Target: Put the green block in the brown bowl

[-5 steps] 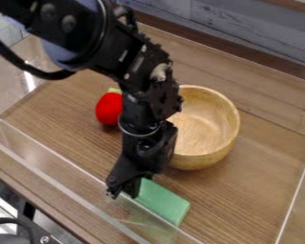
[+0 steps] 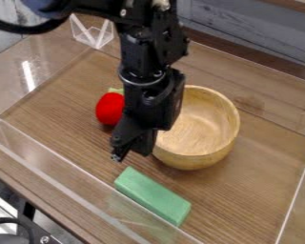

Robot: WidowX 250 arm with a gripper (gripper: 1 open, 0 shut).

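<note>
The green block [image 2: 152,196] lies flat on the table near the front edge, its whole top in sight. Behind it stands the brown bowl [image 2: 213,132], a light tan, with its left side hidden by the arm. My dark gripper [image 2: 131,151] points down between the two, above and behind the block's left end and in front of the bowl's left side. It is apart from the block, and no block shows at its fingertips. The dark fingers blend together, so how wide they stand cannot be told.
A red round object [image 2: 110,109] sits left of the arm, partly covered by it. A white wire-like stand [image 2: 91,32] is at the back left. Bare wooden table [image 2: 252,195] lies to the right of the block and bowl.
The fingers of my gripper missed the green block and closed on nothing. My gripper has risen and drawn back from the green block's left end, uncovering more of it. The block and the bowl stay in place.
</note>
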